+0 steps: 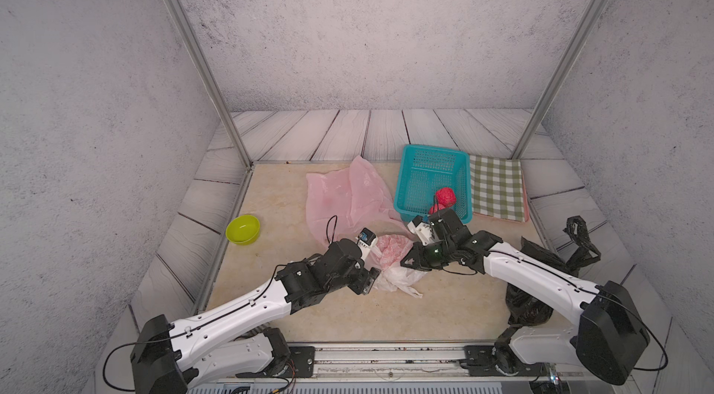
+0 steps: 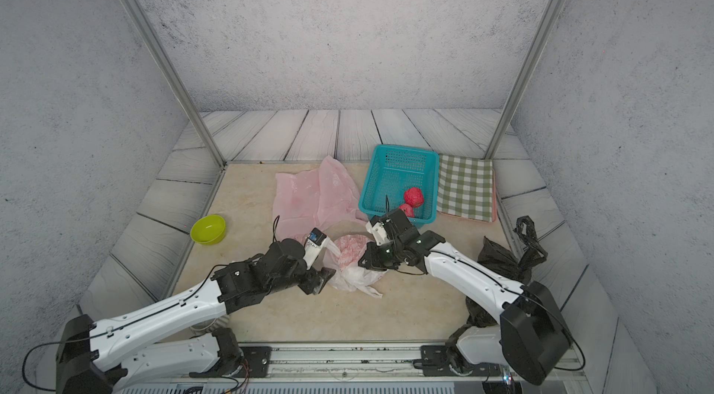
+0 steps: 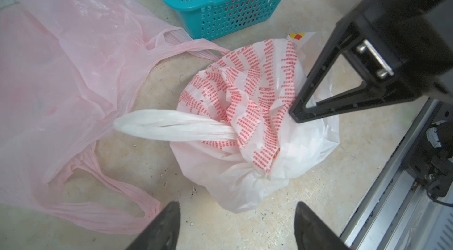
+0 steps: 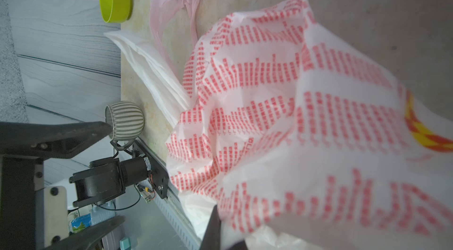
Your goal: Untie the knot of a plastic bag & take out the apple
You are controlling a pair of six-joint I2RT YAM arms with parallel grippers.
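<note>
The white plastic bag with red print (image 3: 250, 108) lies bunched at the table's front middle, a white handle strand (image 3: 174, 125) sticking out leftward. My right gripper is shut at the bag's right side, with bag plastic at its fingertips. My left gripper is part open over the bag's near side, nothing visible between its fingers. An apple inside the bag cannot be seen.
A pink bag (image 1: 346, 193) lies behind. A teal basket (image 1: 420, 156) holds red objects (image 1: 445, 195); a checked cloth (image 1: 497, 185) is beside it. A green bowl (image 1: 242, 228) sits left, black plastic (image 1: 535, 304) right.
</note>
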